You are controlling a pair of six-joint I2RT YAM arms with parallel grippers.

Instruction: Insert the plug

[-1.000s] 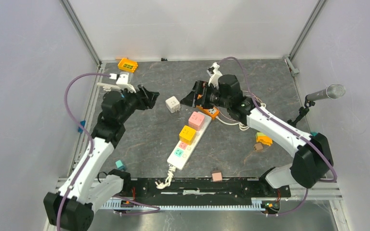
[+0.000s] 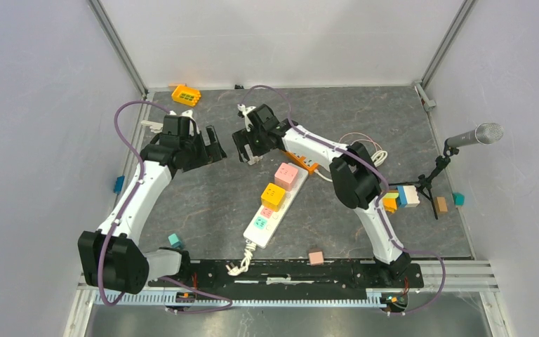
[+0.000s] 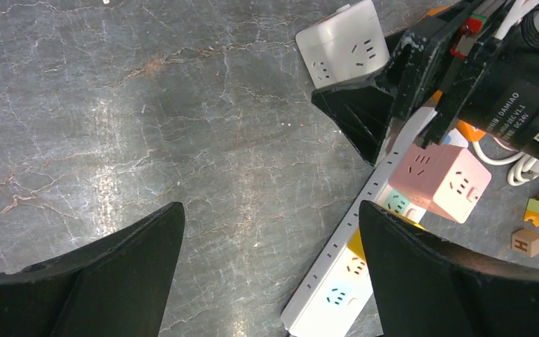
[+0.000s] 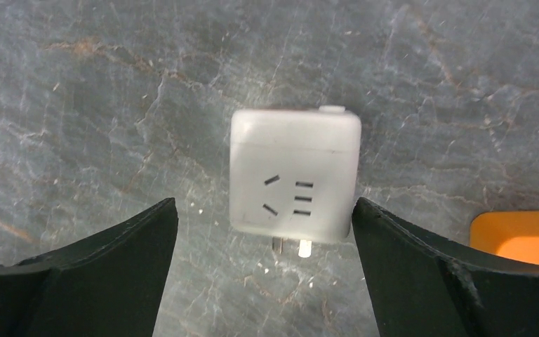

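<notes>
A white cube plug [image 4: 291, 179] lies on the grey table, its socket face up and two prongs sticking out at one side. My right gripper hangs open above it, the plug between the spread fingers but not gripped. From the top view the right gripper [image 2: 247, 145] mostly hides the plug. In the left wrist view the white plug [image 3: 344, 45] sits beside the right gripper's dark fingers. My left gripper [image 2: 214, 145] is open over bare table, left of the plug. A white power strip [image 2: 277, 207] carries a pink cube [image 2: 286, 176] and a yellow cube [image 2: 273, 196].
An orange power strip [image 2: 302, 162] with a white cable lies partly under the right arm. A yellow block [image 2: 186, 95] is at the back left, a microphone [image 2: 478, 135] on a stand at the right. On the table left of the white strip is a small teal cube.
My right gripper has swung left from near the orange strip to over the white plug. The left arm has shifted slightly and its fingers have spread. The plug and white strip stay put.
</notes>
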